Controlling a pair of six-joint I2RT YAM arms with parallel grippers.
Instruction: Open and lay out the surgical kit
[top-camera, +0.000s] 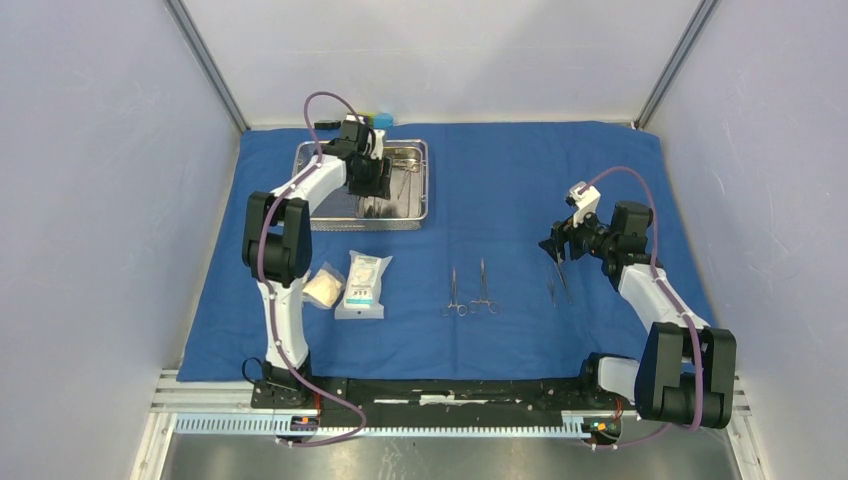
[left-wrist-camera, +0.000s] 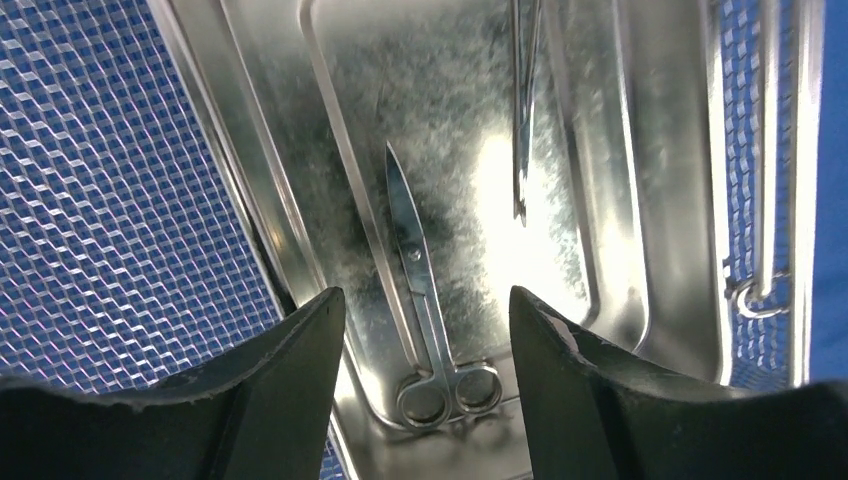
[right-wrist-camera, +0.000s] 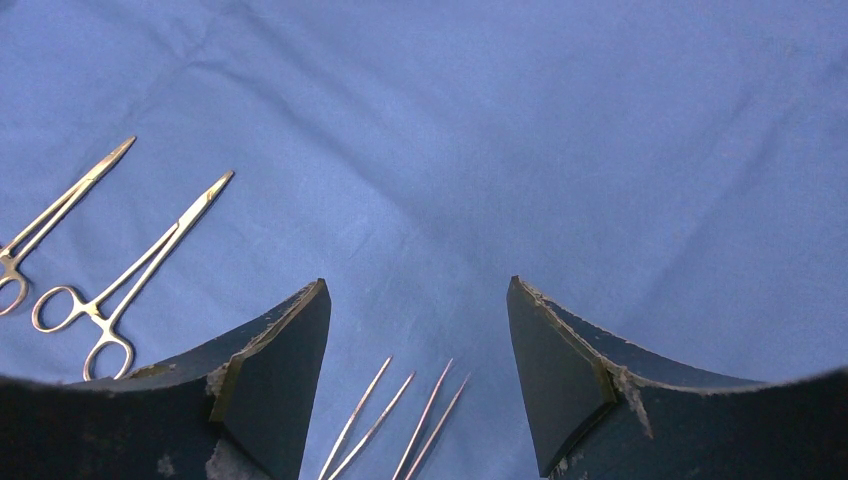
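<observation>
My left gripper hangs open over the metal tray (top-camera: 424, 190) at the back left, nothing between its fingers. Below it, in the left wrist view, scissors (left-wrist-camera: 424, 300) lie in the tray, ring handles toward the gripper and partly between the fingers in the picture. Farther off in the tray is a thin two-pronged instrument (left-wrist-camera: 524, 110). On the blue cloth, two ring-handled clamps (top-camera: 454, 295) (top-camera: 484, 290) lie side by side in the middle. My right gripper is open and empty above two tweezers (right-wrist-camera: 368, 420) (right-wrist-camera: 430, 420) on the cloth.
A clear packet with white contents (top-camera: 363, 285) and a smaller cream packet (top-camera: 323, 287) lie in front of the tray. Blue and dark items (top-camera: 382, 119) sit behind it. Bare cloth (top-camera: 490, 190) spreads between the tray and my right arm.
</observation>
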